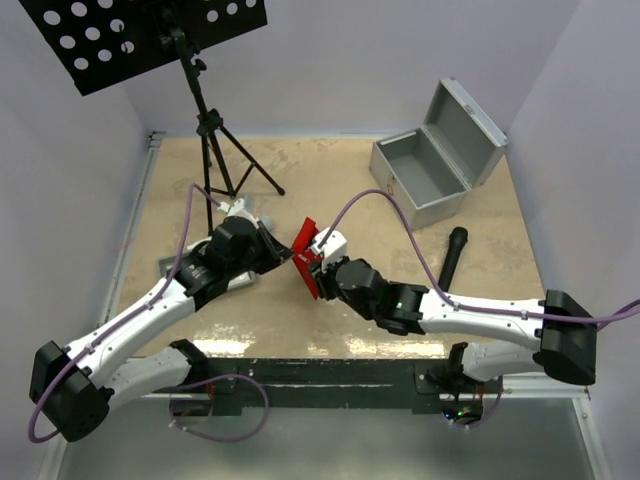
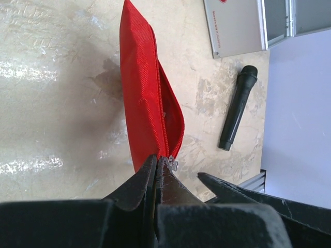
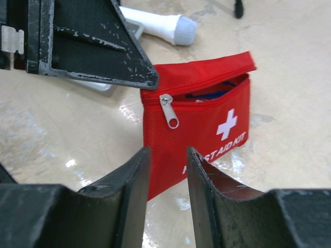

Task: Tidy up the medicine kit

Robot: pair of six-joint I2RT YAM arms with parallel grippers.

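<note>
The red first aid pouch [image 3: 207, 119] hangs upright over the table, its top gaping part way along the zipper. My left gripper is shut on the fabric at its upper corner, close to the zipper's end. A metal zipper pull [image 3: 169, 111] dangles on the front face just below that corner. Facing this side, my right gripper stands part open, its fingertips apart and below the pull, with the pouch's red fabric seen between them. From above, the pouch [image 1: 306, 256] shows between both arms, partly covered by the right gripper.
An open silver case [image 1: 425, 175] stands at the back right, with a black microphone [image 1: 455, 255] in front of it. A white microphone [image 3: 165, 26] lies to the left. The black stand [image 1: 205, 125] rises at the back left. The table's back middle is clear.
</note>
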